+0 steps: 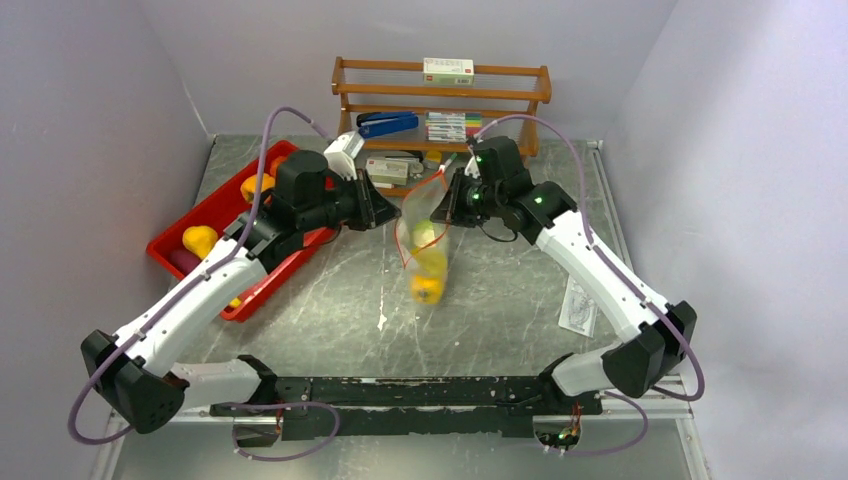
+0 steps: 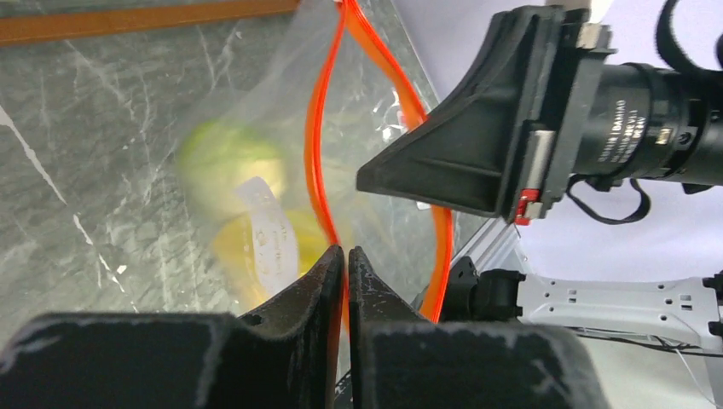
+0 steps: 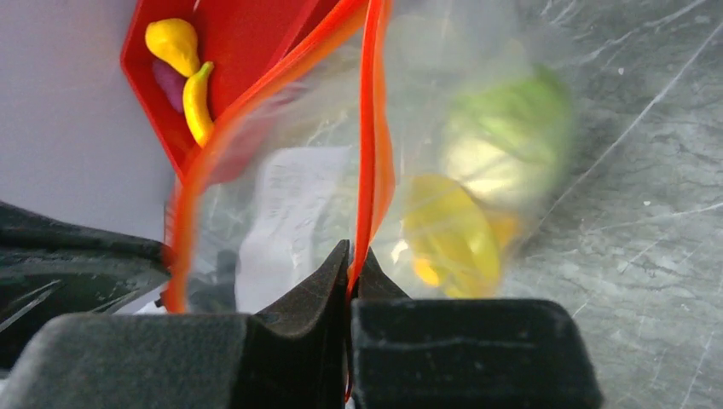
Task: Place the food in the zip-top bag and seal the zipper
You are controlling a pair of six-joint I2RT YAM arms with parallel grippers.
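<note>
The clear zip top bag [image 1: 431,205], with an orange rim, hangs between both grippers, its mouth spread apart. A green cabbage-like piece [image 3: 514,128] and a yellow piece [image 3: 452,234] are inside, low in the bag; a yellow pepper [image 1: 427,290] shows at its bottom in the top view. My left gripper is shut on the orange rim, which runs down between its fingertips. On the opposite side, my right gripper is shut, with the rim [image 3: 368,128] passing into its fingertips. Motion blurs the food's outlines.
A red tray [image 1: 165,243] at left holds more toy food, including a yellow pear-shaped piece [image 1: 200,240]. Behind the bag stands a wooden rack [image 1: 440,91] with boxes and a blue stapler [image 1: 390,127]. The front of the table is clear; a white printed sheet lies on the right.
</note>
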